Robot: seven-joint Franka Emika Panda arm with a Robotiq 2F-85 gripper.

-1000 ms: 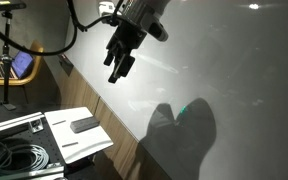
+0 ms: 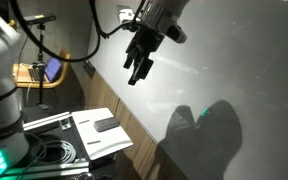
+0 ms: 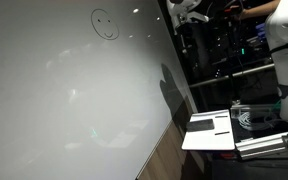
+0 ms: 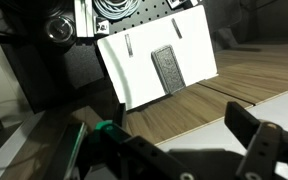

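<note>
My gripper [image 2: 139, 72] hangs in the air in front of the whiteboard [image 2: 239, 80], above the white sheet. In the wrist view its dark fingers [image 4: 256, 150] stand wide apart at the lower edge, with nothing held between them. A dark grey eraser-like block [image 4: 168, 69] lies on the white sheet [image 4: 134, 85], clear of the fingers. Thin dark pen-like items [image 4: 128, 43] lie on the same sheet near its edge. In exterior view 2 a smiley face [image 3: 105, 24] is drawn high on the whiteboard.
Coiled cable [image 2: 52, 152] lies beside the sheet, near the arm's base. A wooden strip [image 3: 164, 151] runs below the whiteboard. An orange chair with a laptop [image 2: 52, 69] stands at the far left. Open space surrounds the gripper.
The gripper stays above the sheet; the block still lies there.
</note>
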